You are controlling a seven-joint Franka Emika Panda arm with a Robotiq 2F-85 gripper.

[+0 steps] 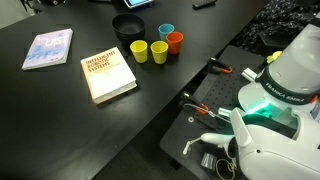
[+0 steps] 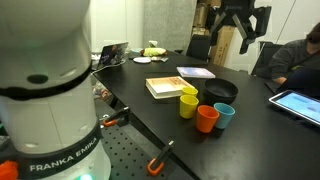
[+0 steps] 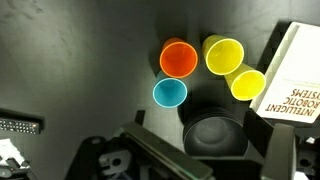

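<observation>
My gripper (image 2: 229, 42) hangs high over the table, its two fingers apart and nothing seen between them. In the wrist view the gripper shows as two dark, separated fingertips above the black bowl (image 3: 215, 134). Near the bowl stand a blue cup (image 3: 170, 93), an orange cup (image 3: 179, 59) and two yellow cups, one (image 3: 223, 56) close to the orange cup and the other (image 3: 246, 83) close to a white book (image 3: 296, 75). All four cups are upright. From exterior view 1, the gripper is out of frame.
A pale second book (image 1: 48, 48) lies at the far left. A tablet (image 2: 298, 106) rests on the table beyond the cups, and a dark remote (image 3: 20, 125) lies apart. Wide stretches of the black table (image 1: 60, 120) are bare. A person (image 2: 300, 60) sits behind the table.
</observation>
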